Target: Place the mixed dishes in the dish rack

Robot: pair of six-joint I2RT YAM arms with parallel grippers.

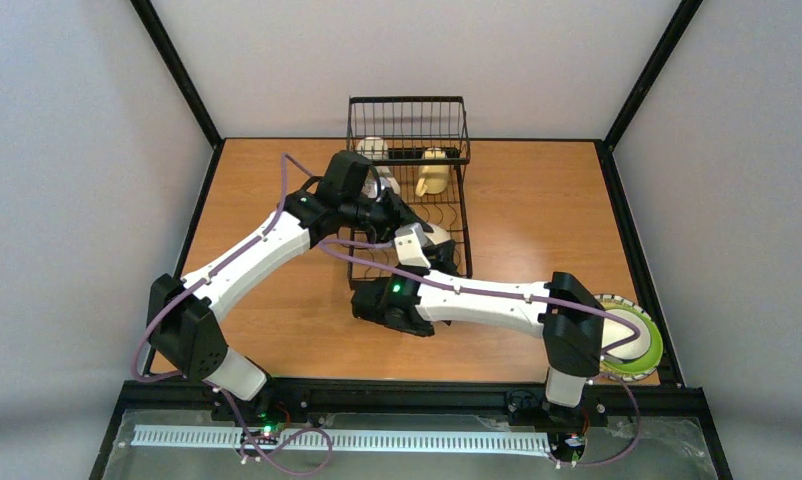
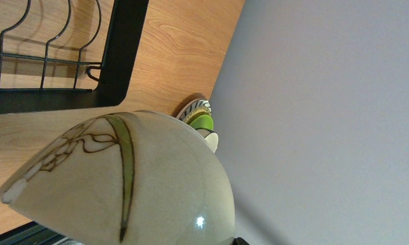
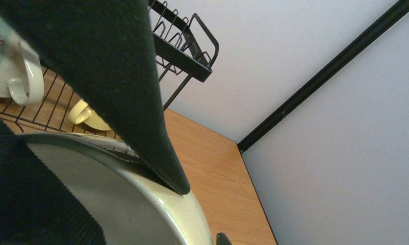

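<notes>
A pale bowl with a painted leaf pattern (image 2: 177,178) fills the lower part of the left wrist view. Its rim (image 3: 164,201) lies between the dark fingers of my right gripper (image 1: 443,254), which is shut on it. From above, only a bit of the bowl (image 1: 439,234) shows over the front part of the black dish rack (image 1: 465,215). My left gripper (image 1: 417,217) reaches in at the bowl's left side; its fingertips are mostly hidden, so its hold and opening do not show.
Inside the rack sit a yellow mug (image 1: 433,178), a white patterned cup (image 3: 8,71) and another white piece (image 1: 373,148). Stacked dishes with a green bowl (image 1: 649,358) stand at the front right. Bare table lies on both sides of the rack.
</notes>
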